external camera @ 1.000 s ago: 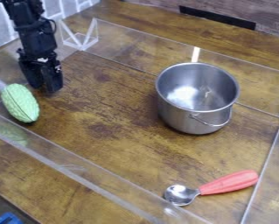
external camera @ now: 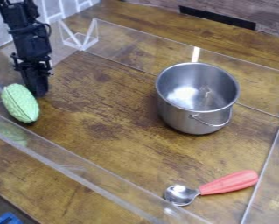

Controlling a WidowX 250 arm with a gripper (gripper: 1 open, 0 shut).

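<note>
My black gripper [external camera: 31, 80] is low at the left of the camera view, just behind a pale green ridged oblong object [external camera: 20, 103], which looks like a cabbage or corn. Whether its fingers are open or shut is hard to see. A steel pot [external camera: 198, 94] with a wire handle stands right of centre. A scoop with a red handle [external camera: 228, 182] lies at the front right.
Clear plastic walls surround the wooden work surface [external camera: 118, 122]. The middle of the surface is free. A blue object [external camera: 3, 219] shows at the bottom left corner.
My gripper has shifted slightly left, toward the area behind the green object. The green object, pot and scoop look unmoved.
</note>
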